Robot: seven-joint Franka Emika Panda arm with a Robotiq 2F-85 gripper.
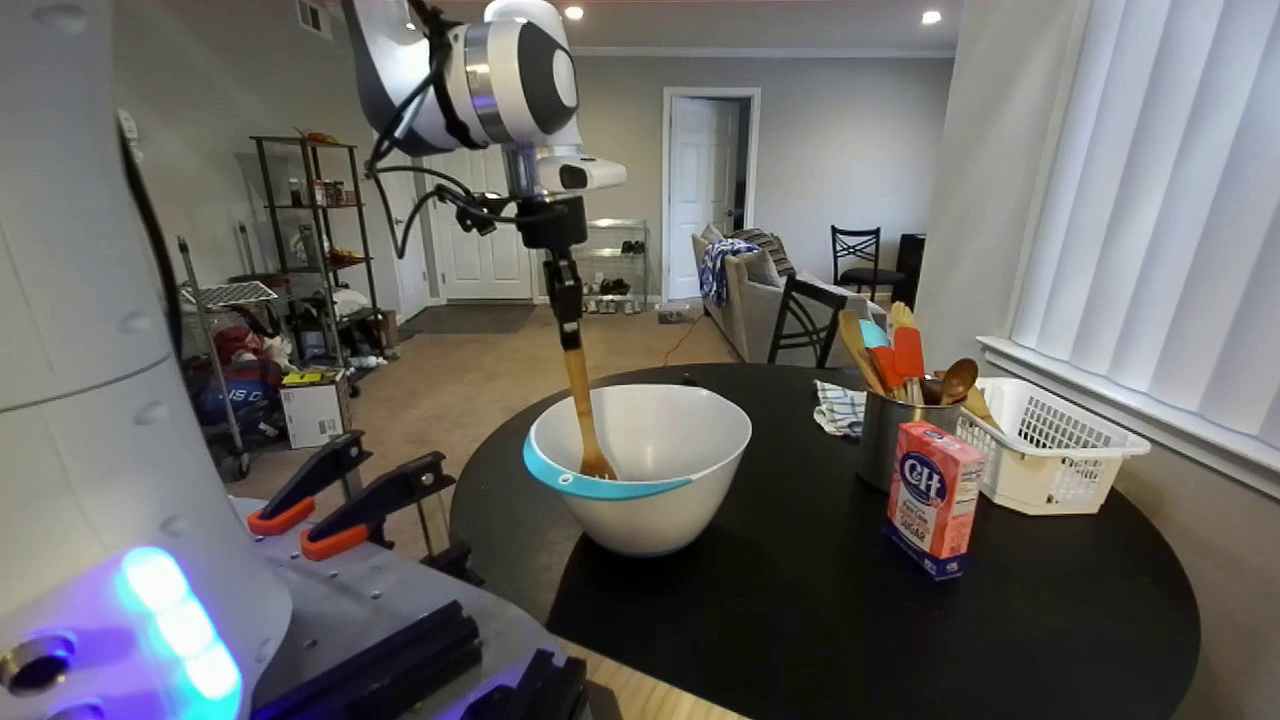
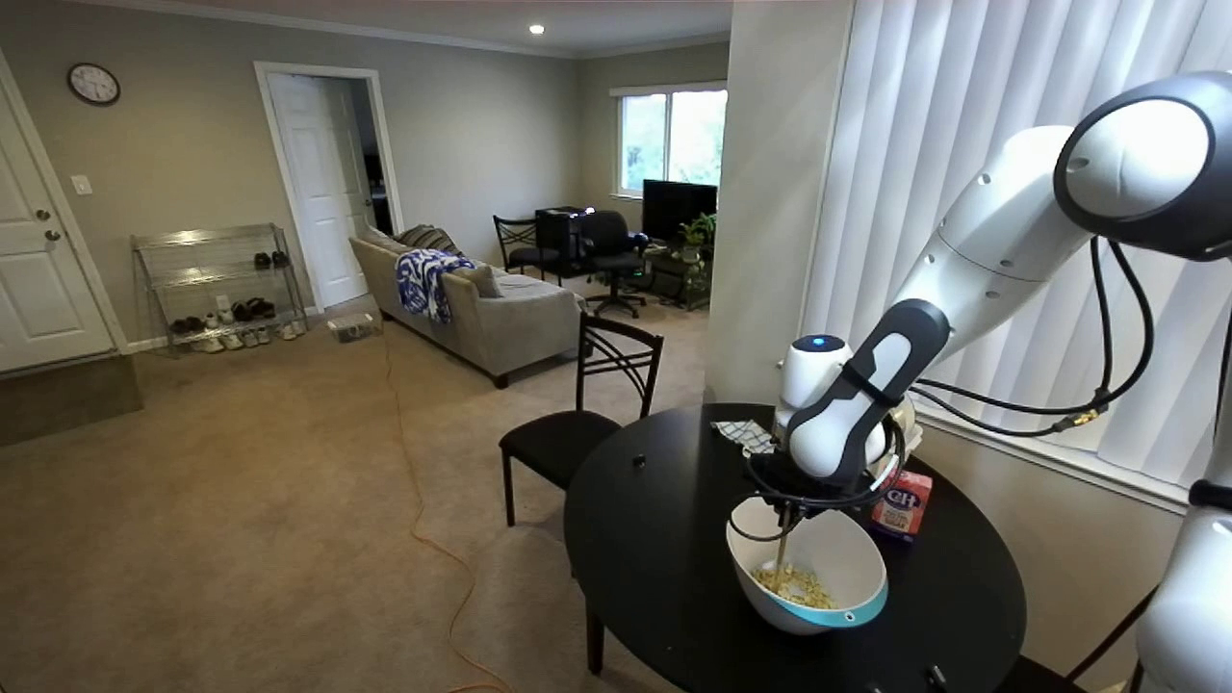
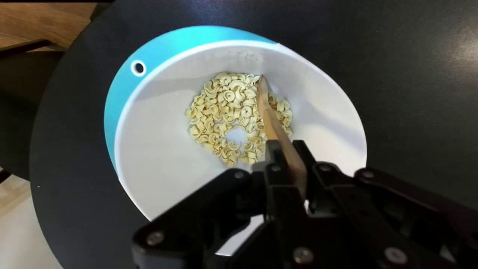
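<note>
A white mixing bowl (image 1: 672, 504) with a turquoise rim section stands on the black round table (image 1: 768, 648). Dry curled pasta (image 3: 224, 103) covers much of its floor, with a bare patch showing in the wrist view. My gripper is shut on the handle of a wooden slotted spoon (image 3: 274, 121), above the bowl. The spoon points down into the bowl, its head among the pasta near the wall in the wrist view. In exterior view 1 the spoon's lower end is partly hidden behind the turquoise rim.
A pink sugar box (image 1: 933, 498) stands right of the bowl, before a metal utensil holder (image 1: 882, 438). Behind are a white basket (image 1: 1056, 462) and a checked cloth (image 1: 840, 409). Clamps (image 1: 360, 510) sit at the robot's base. The table's front is clear.
</note>
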